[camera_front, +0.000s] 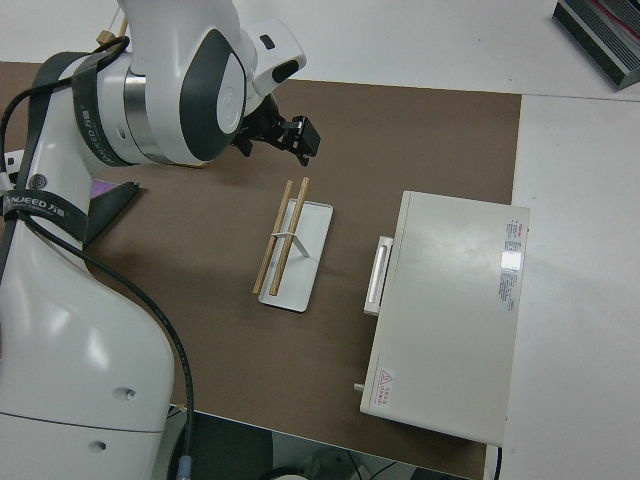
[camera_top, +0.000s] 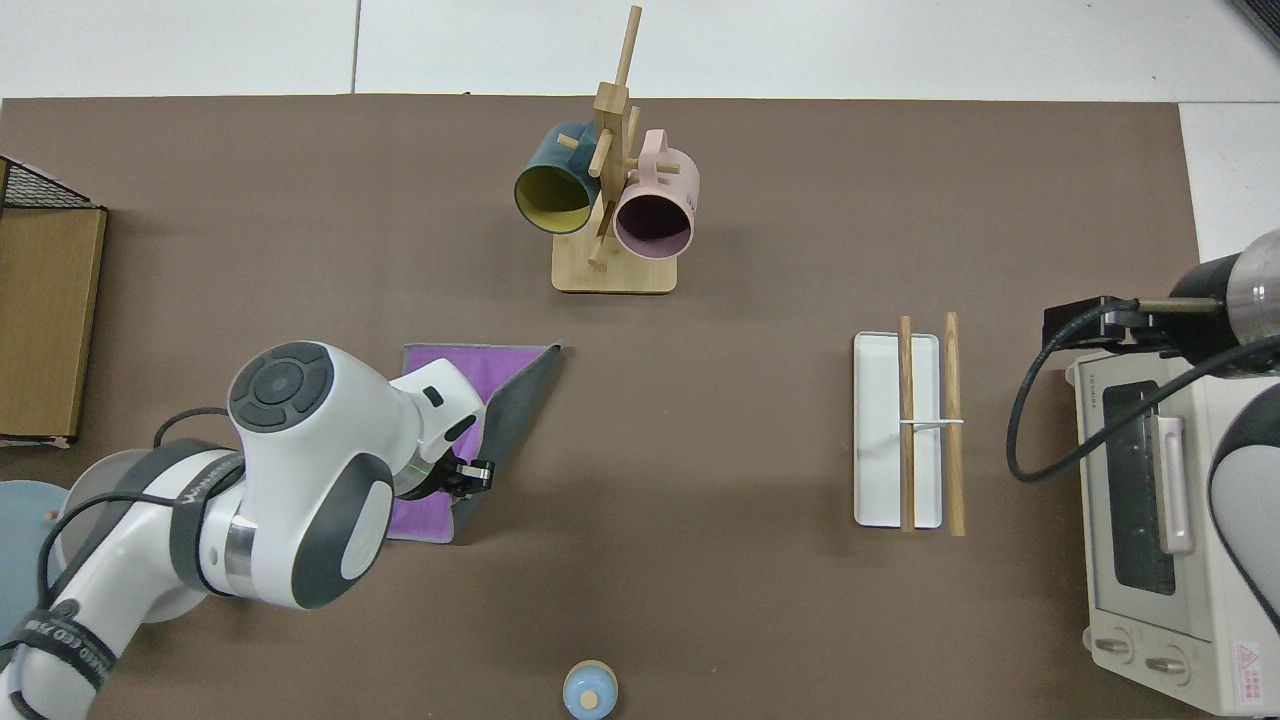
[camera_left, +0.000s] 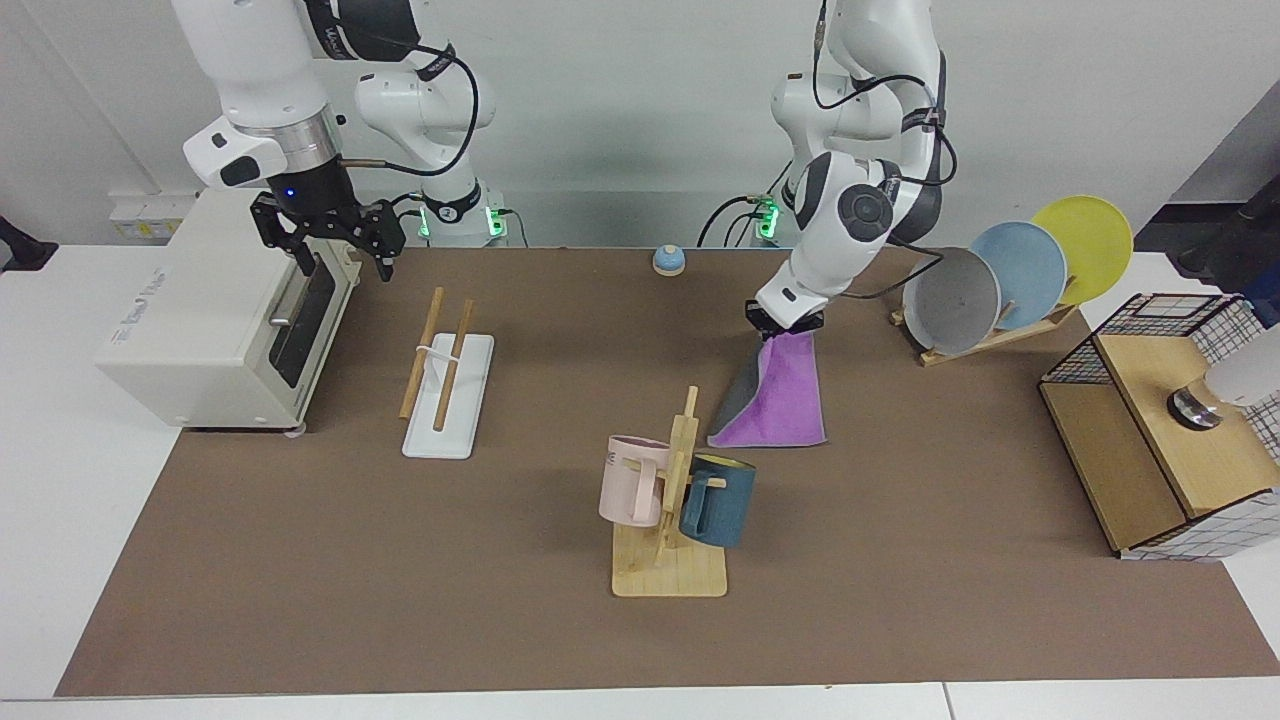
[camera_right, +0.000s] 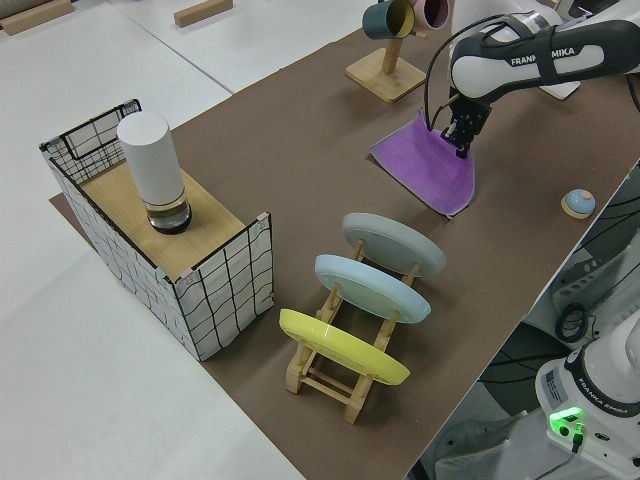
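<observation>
The white arm (camera_top: 300, 504) at the lower left of the top view has its gripper (camera_top: 462, 478) down over a purple-and-grey cloth (camera_top: 414, 518), whose right edge is folded over. The same gripper (camera_left: 786, 322) is at the cloth (camera_left: 777, 396) in the left camera view; whether its fingers hold the fabric cannot be told. The other gripper (camera_left: 348, 240) hangs beside the white oven (camera_left: 204, 336); its finger opening is unclear.
A mug tree (camera_top: 612, 276) with two mugs stands at the back. A white tray (camera_top: 876, 420) with two wooden sticks sits centre-right. A plate rack, wire shelf (camera_right: 200, 230) and small blue button (camera_top: 588, 694) surround the open middle.
</observation>
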